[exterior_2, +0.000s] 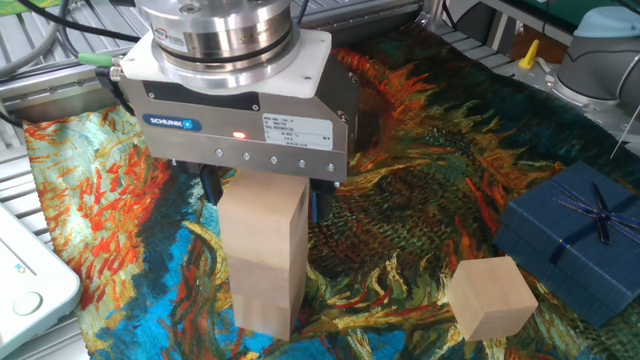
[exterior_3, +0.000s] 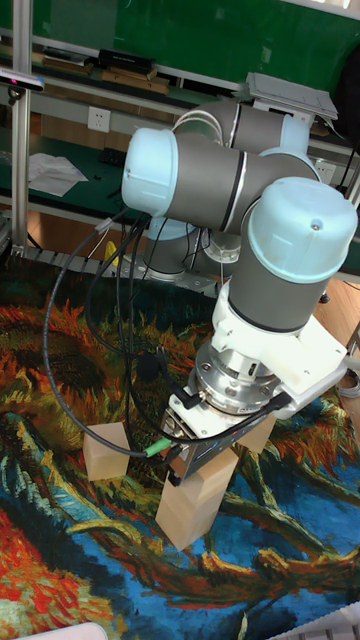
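Note:
A tower of pale wooden blocks (exterior_2: 262, 235) stands upright on the patterned cloth, its seams showing one block above another. My gripper (exterior_2: 266, 205) is directly over it, fingers open, one dark finger (exterior_2: 321, 203) on each side of the top block. A narrow gap shows between that right finger and the wood. In exterior view 3 the same tower (exterior_3: 198, 501) rises under the gripper body, which hides the fingers there. A loose wooden cube (exterior_2: 492, 298) lies to the right of the tower in exterior view 2.
A dark blue gift box (exterior_2: 575, 235) with a ribbon sits at the right, and a white device (exterior_2: 30, 285) at the left edge. Exterior view 3 shows one wooden block (exterior_3: 105, 452) left of the tower and another (exterior_3: 256, 435) partly behind the gripper.

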